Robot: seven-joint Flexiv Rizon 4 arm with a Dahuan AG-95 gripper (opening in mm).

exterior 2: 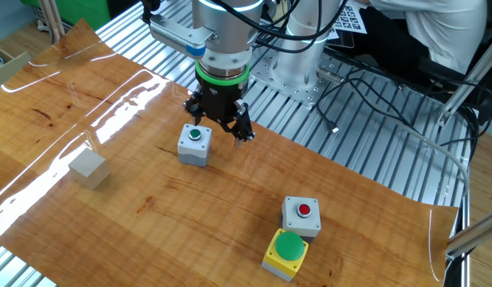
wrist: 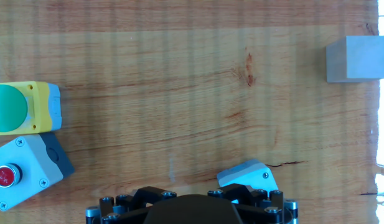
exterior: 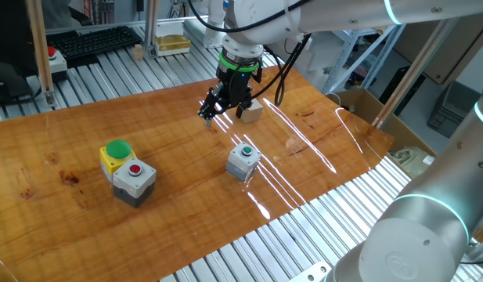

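My gripper [exterior 2: 218, 127] hangs above the wooden table, its fingers spread apart with nothing between them. In the wrist view, a grey box with a green button [exterior 2: 194, 143] is partly hidden behind the right finger; the gripper is higher than it. A pale cube-shaped block [exterior 2: 89, 168] sits alone on the board, at the upper right of the wrist view [wrist: 356, 59]. At the left of the wrist view, a yellow box with a large green button [wrist: 23, 107] stands against a grey box with a red button [wrist: 31, 171].
Bare wood [wrist: 160, 93] fills the middle of the wrist view. Ribbed metal decking [exterior: 347, 219] borders the board, and cables [exterior: 284, 74] dangle beside the wrist. A keyboard [exterior: 92, 43] and another red-button box [exterior: 56, 61] lie beyond the far edge.
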